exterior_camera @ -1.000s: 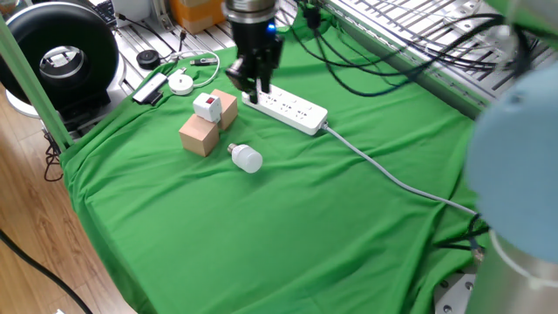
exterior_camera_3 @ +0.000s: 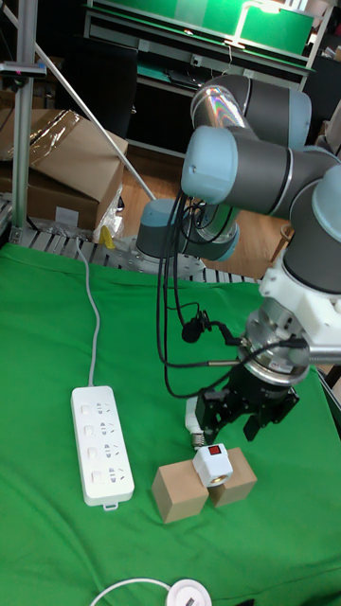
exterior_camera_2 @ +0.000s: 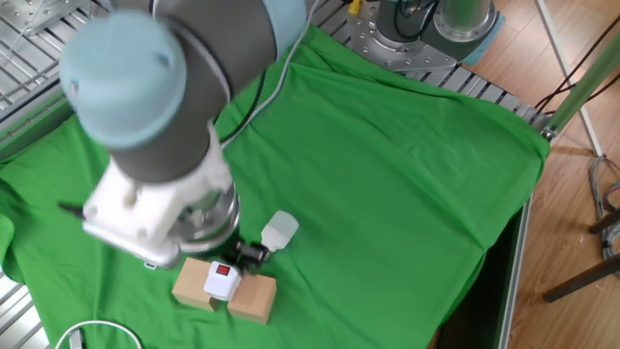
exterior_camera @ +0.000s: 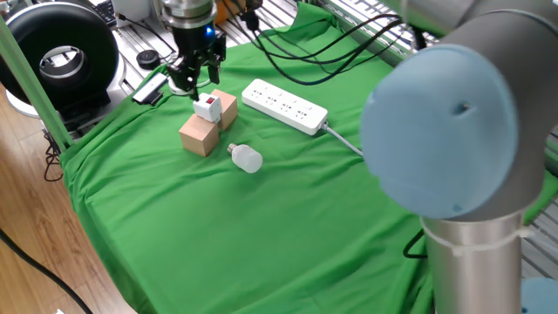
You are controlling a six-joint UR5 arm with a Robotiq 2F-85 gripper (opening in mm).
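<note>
A small white socket cube with a red switch [exterior_camera: 207, 107] rests across two wooden blocks, the nearer block [exterior_camera: 200, 135] and the farther block [exterior_camera: 227, 106]. My gripper [exterior_camera_3: 230, 426] points down close above the cube, its black fingers spread apart and nothing visible between them. In exterior view 2 the arm covers most of the gripper, with only dark finger parts showing beside the cube [exterior_camera_2: 223, 281]. A white bulb [exterior_camera: 248, 159] lies on its side on the green cloth near the blocks; in exterior view 3 it is partly hidden behind the gripper.
A white power strip [exterior_camera: 284, 106] lies on the cloth [exterior_camera: 227, 235], its grey cable running off toward the arm. Black cables [exterior_camera_3: 168, 333] hang loosely from the arm. A round white device [exterior_camera_3: 188, 594] sits near the cloth's edge. Much of the cloth is clear.
My gripper has swept left in exterior view 1, from over the power strip to above the blocks. The cube, blocks, bulb and strip have stayed in place.
</note>
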